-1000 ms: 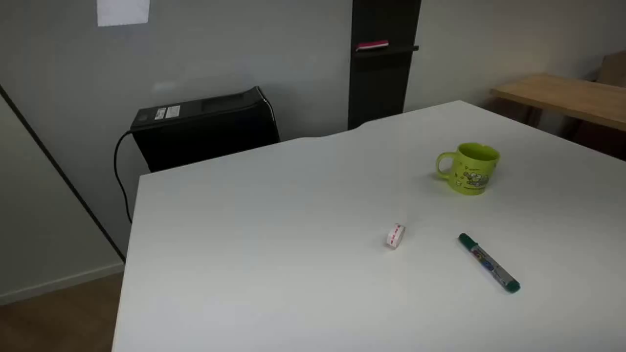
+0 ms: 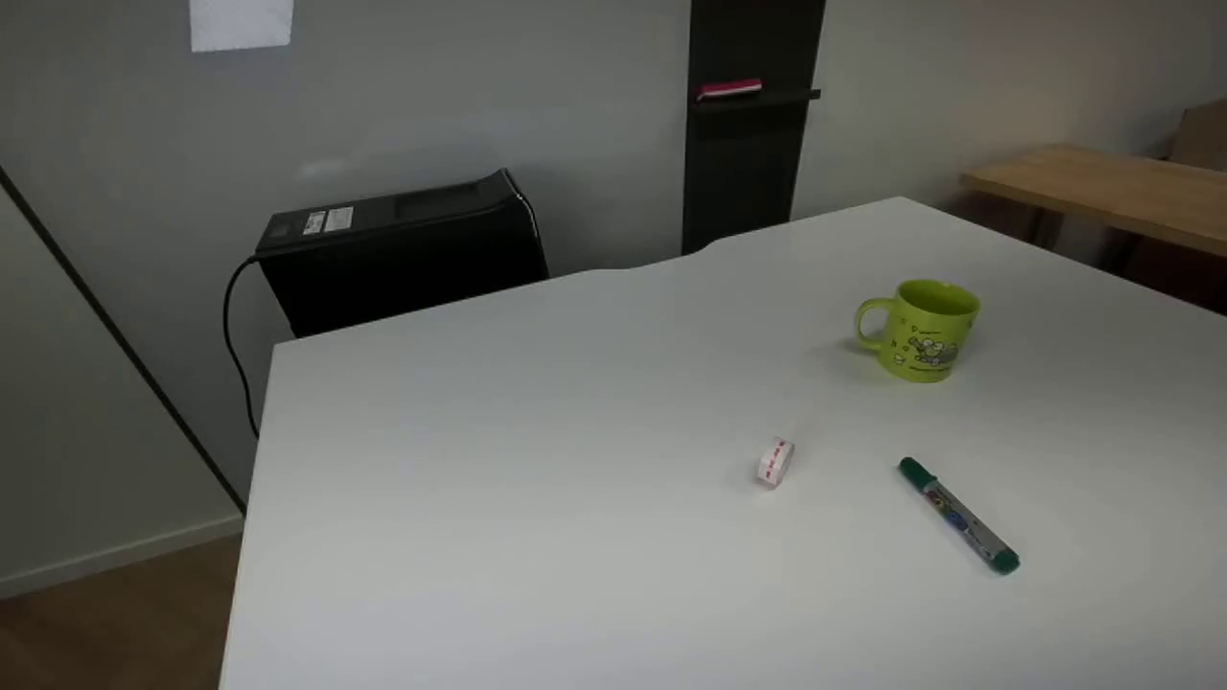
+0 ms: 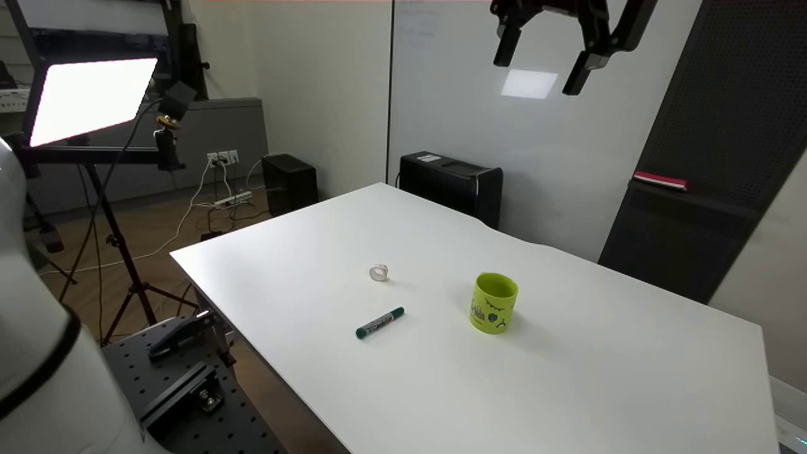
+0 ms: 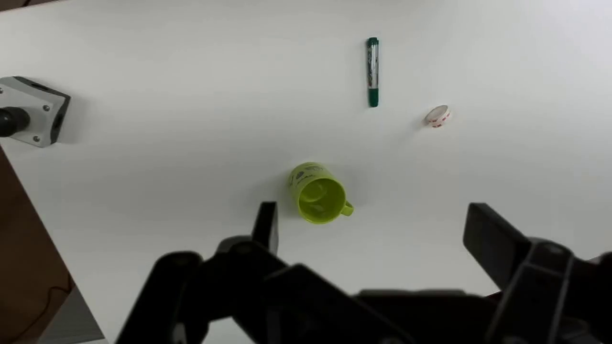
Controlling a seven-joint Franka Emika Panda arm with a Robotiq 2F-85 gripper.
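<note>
A lime-green mug [image 2: 923, 333] stands upright on the white table, its handle pointing left in exterior view 1. The green-capped marker [image 2: 959, 516] lies flat in front of it. To the marker's left is a small roll of tape [image 2: 776, 462], white with red print, resting on its edge. High above the table in exterior view 2 hangs my gripper [image 3: 540, 74], open and empty, its two fingers wide apart. The wrist view looks down on the mug [image 4: 320, 195], which shows beyond the fingertips and well below them, with the marker [image 4: 373, 71] and tape [image 4: 438, 116] farther up the picture.
The white table [image 3: 302, 242] is otherwise mostly bare, with wide free room around the three objects. A grey metal fixture [image 4: 34, 109] sits at its edge in the wrist view. A black box-shaped appliance [image 3: 451, 184] stands behind the table by the wall.
</note>
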